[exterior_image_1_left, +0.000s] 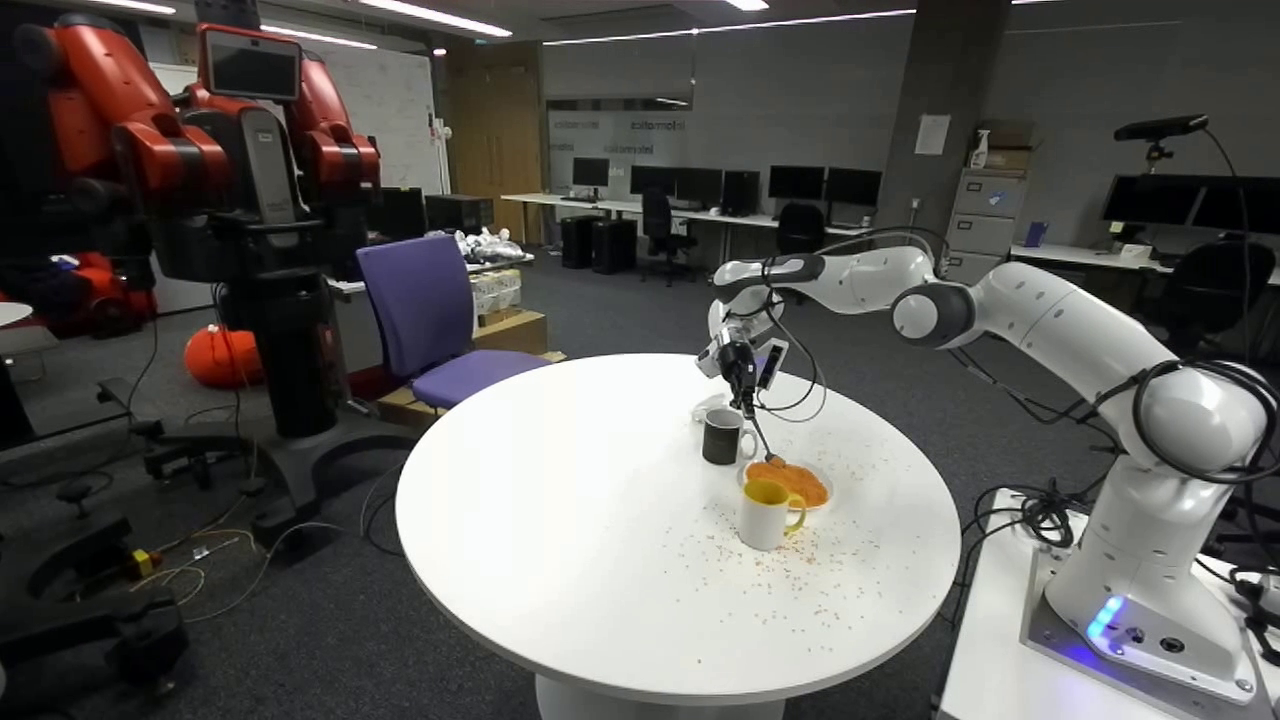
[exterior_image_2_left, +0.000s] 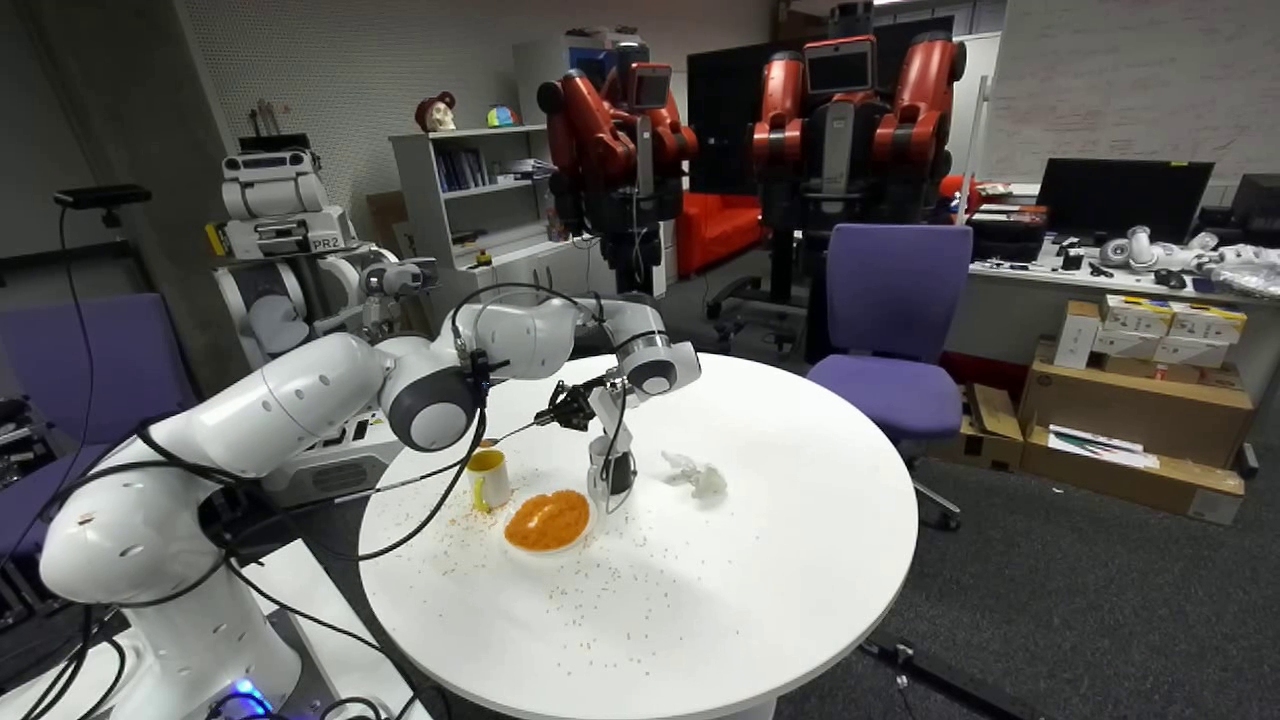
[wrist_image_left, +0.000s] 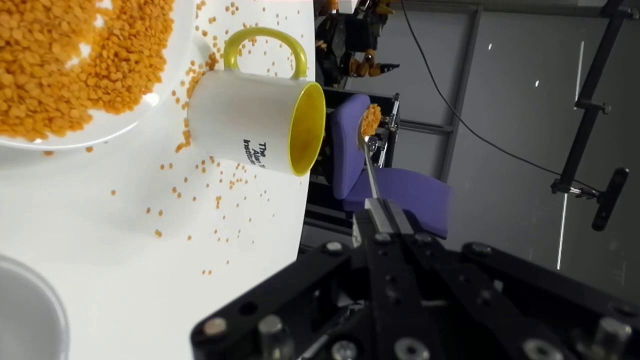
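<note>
My gripper is shut on a thin metal spoon (wrist_image_left: 370, 168), whose bowl carries a heap of orange lentils (wrist_image_left: 371, 120). In exterior view 2 the spoon (exterior_image_2_left: 516, 431) points away from the fingertips, with its loaded end appearing just above a white mug with a yellow inside (exterior_image_2_left: 488, 482). That mug (wrist_image_left: 246, 117) stands upright on the table, its yellow handle towards the plate. Beside it lies a white plate (wrist_image_left: 135, 114) heaped with orange lentils (wrist_image_left: 45, 60). A dark mug (exterior_image_1_left: 721, 442) stands below my gripper in exterior view 1.
Loose lentils lie scattered on the round white table (exterior_image_1_left: 540, 504) around the plate and white mug. A crumpled clear plastic piece (exterior_image_2_left: 698, 476) sits past the dark mug. Much of the table is bare. A purple chair (exterior_image_2_left: 894, 324) stands at its edge.
</note>
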